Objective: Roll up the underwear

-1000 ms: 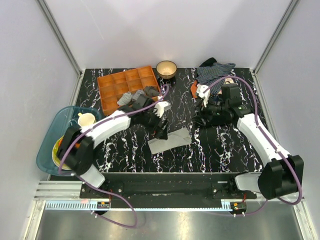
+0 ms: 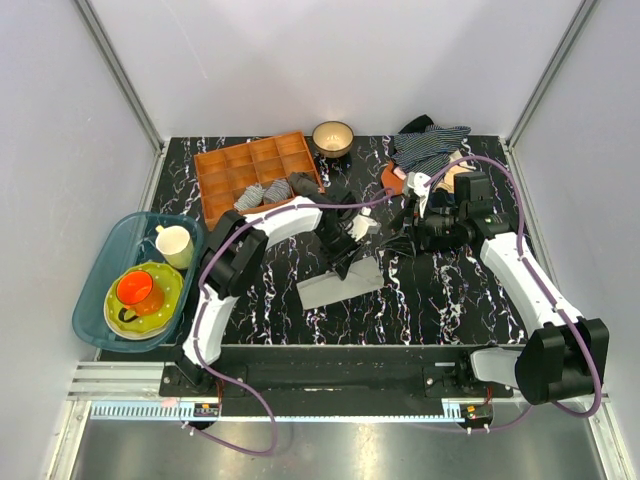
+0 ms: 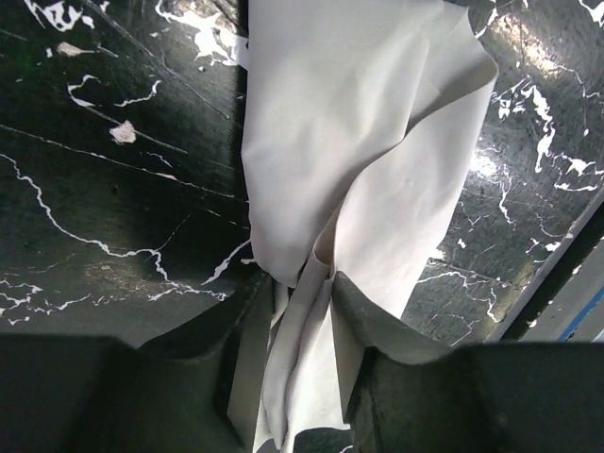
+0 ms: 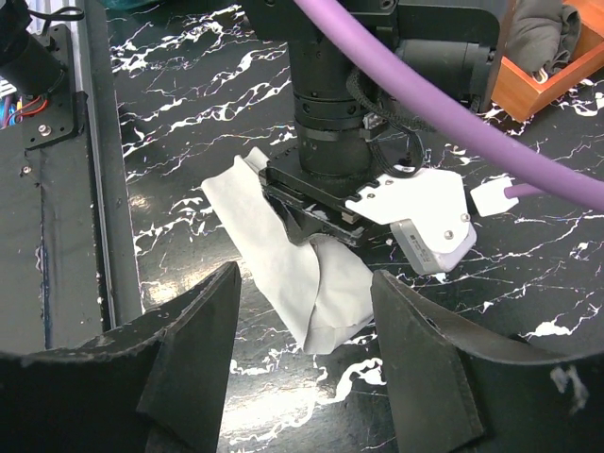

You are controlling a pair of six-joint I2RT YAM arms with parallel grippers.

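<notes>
The underwear, a light grey folded strip [image 2: 322, 291], lies flat on the dark marbled table in front of the left arm. My left gripper [image 2: 343, 271] is down at the cloth near its far edge. In the left wrist view a raised fold of the underwear [image 3: 363, 226] runs between the part-open fingers [image 3: 247, 363], close against both; firm hold cannot be judged. To the right, my right gripper [image 2: 400, 244] stands open and empty, apart from the cloth. Its wrist view shows the underwear [image 4: 274, 255] beyond its spread fingers [image 4: 209, 326].
An orange divided box [image 2: 248, 165] with rolled cloths sits at the back left, beside a bowl [image 2: 333, 138]. A teal bin [image 2: 95, 290] with dishes stands at left. More clothes [image 2: 430, 148] lie at the back right. Bare table surrounds the underwear.
My left gripper has moved right along the underwear and come down onto it, bringing a fold between its fingers. The right arm has shifted only slightly.
</notes>
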